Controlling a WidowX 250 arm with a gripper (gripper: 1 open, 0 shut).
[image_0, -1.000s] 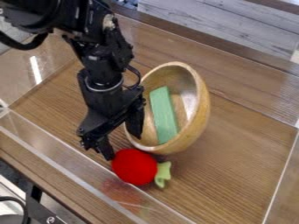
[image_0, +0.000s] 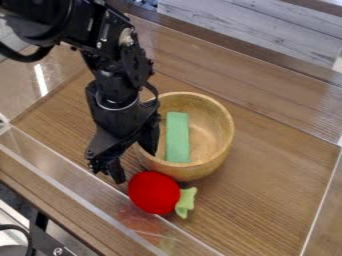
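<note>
My black gripper (image_0: 123, 152) hangs open over the table's front-left, its fingers pointing down beside a wooden bowl (image_0: 214, 135). A pale green block (image_0: 178, 137) lies inside the bowl. Just below the bowl and to the right of the fingertips is a red round object (image_0: 154, 193), with a light green piece (image_0: 186, 202) at its right side.
The wooden table (image_0: 261, 205) is clear to the right and at the back. A clear plastic panel runs along the front-left edge, with a dark cable below it. A pale planked surface lies beyond the table at the back right.
The bowl, which was more tilted a second ago, sits flatter and a little further left. The red object has shifted slightly to the front, and the gripper has moved slightly left.
</note>
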